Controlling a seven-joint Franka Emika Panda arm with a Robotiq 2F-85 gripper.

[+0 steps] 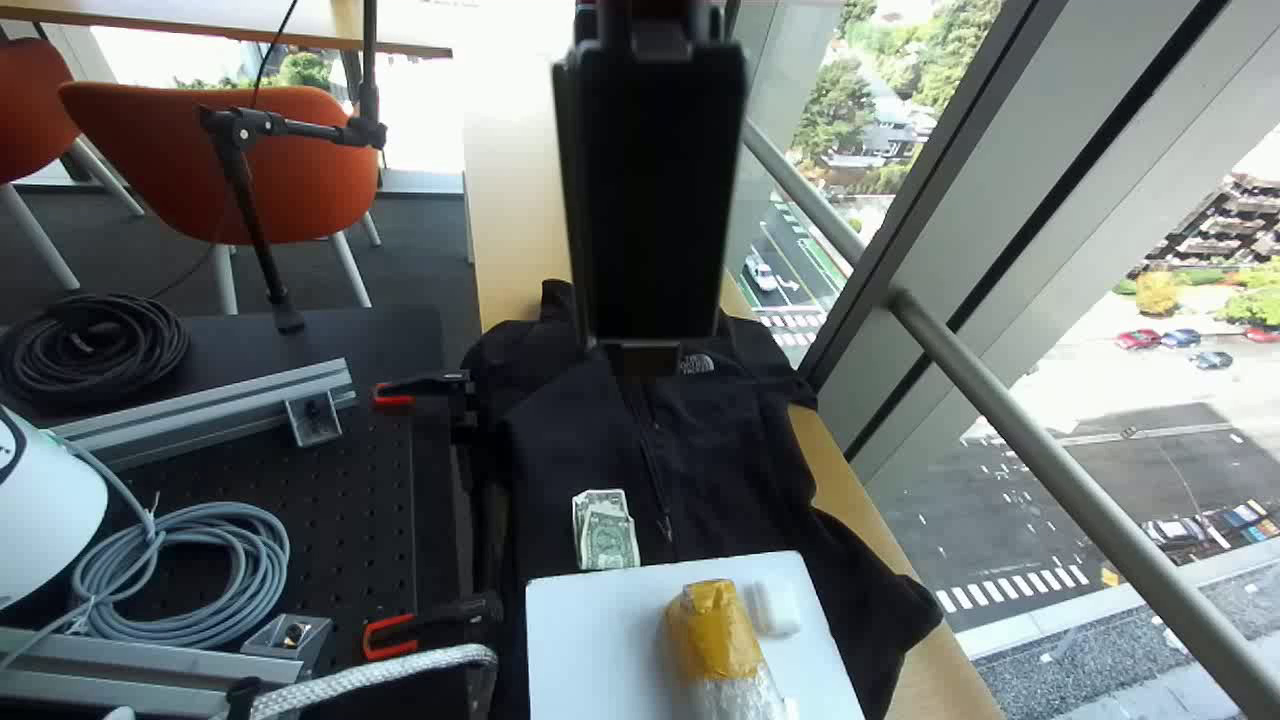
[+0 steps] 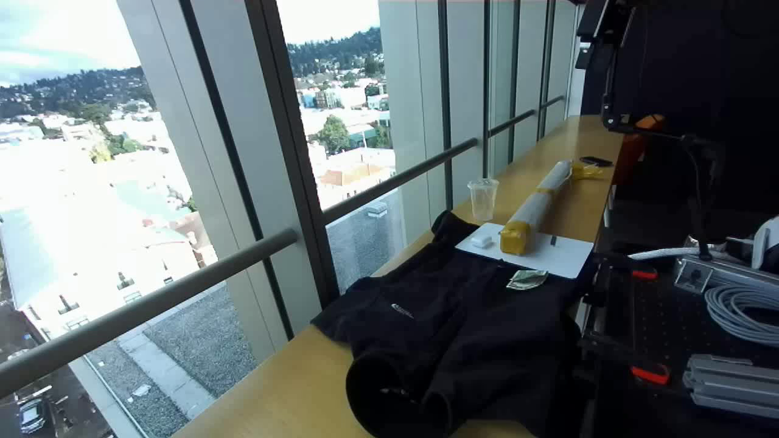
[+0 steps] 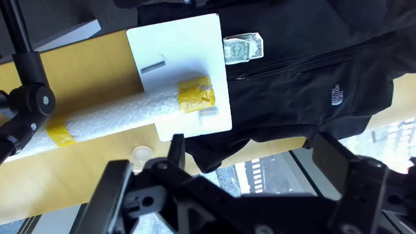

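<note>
Spread across the wooden ledge is a black North Face jacket, its zip running lengthwise. A folded dollar bill lies on the jacket against the edge of a white board. Resting partly on that board is a long bubble-wrapped roll with a yellow-taped end. My gripper is open high above the ledge, fingers wide apart and nothing between them. In exterior view 1 a dark, blurred part of the arm hangs in front of the jacket; the fingertips cannot be made out there.
A clear plastic cup stands by the window beside the board. A metal rail runs along the glass. The black pegboard table adjoins the ledge, with cable coils and red-tipped clamps. A jointed black stand rises near the roll.
</note>
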